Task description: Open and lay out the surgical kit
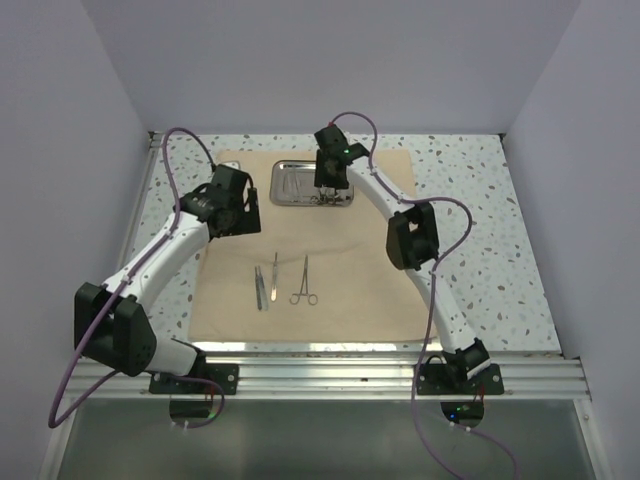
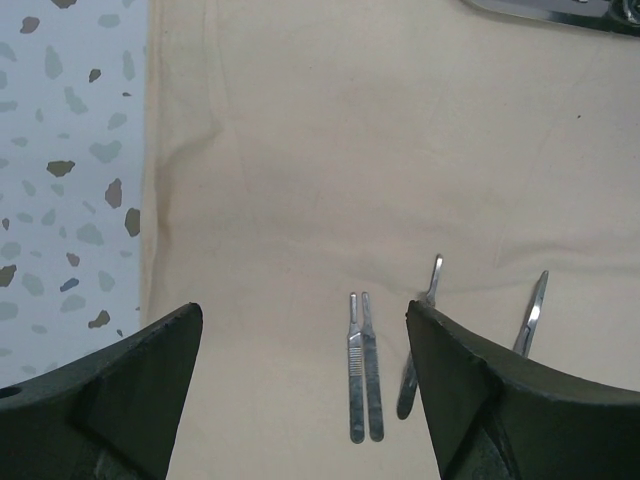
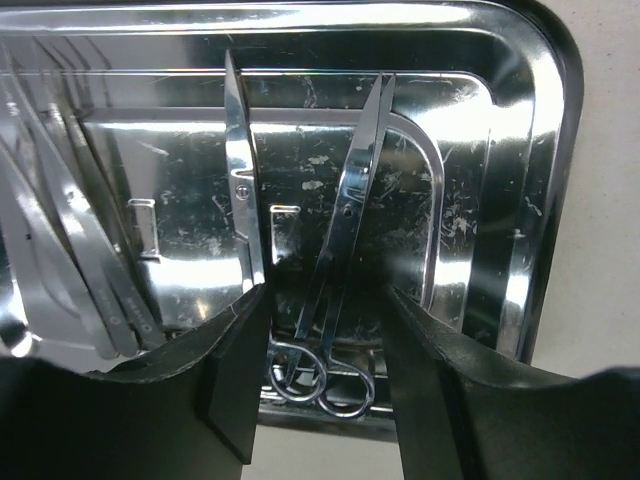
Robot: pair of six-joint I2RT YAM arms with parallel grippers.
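The metal tray (image 1: 312, 201) lies at the back of the beige cloth. In the right wrist view, a pair of scissors (image 3: 347, 205) rests in it, its rings toward the tray's near wall. Around the scissors' handles stands my right gripper, part open, with gaps showing beside them. A second slim hinged tool (image 3: 242, 170) lies to their left, its lower end close to the left finger. Over the cloth, left of the tray, my left gripper is open and empty. Two slim handles (image 2: 356, 390), a third tool (image 2: 407, 385) and a ringed clamp (image 1: 304, 287) lie on the cloth.
Several long metal instruments (image 3: 85, 215) crowd the tray's left part. The cloth (image 1: 370, 290) is bare at its front right. Speckled table (image 1: 480, 250) shows clear on the right.
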